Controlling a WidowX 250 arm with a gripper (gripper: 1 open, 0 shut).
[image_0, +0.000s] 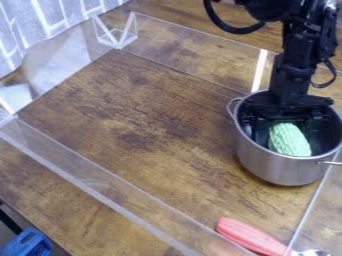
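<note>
A steel pot stands at the right of the wooden table. Inside it lies a pale green, ridged vegetable-like object. The black gripper reaches down into the pot just behind the green object; its fingers are dark against the dark interior, so their state cannot be made out.
A pink-handled utensil lies at the front right. Clear plastic barriers edge the work area. A blue object sits at the bottom left. The middle and left of the table are otherwise bare.
</note>
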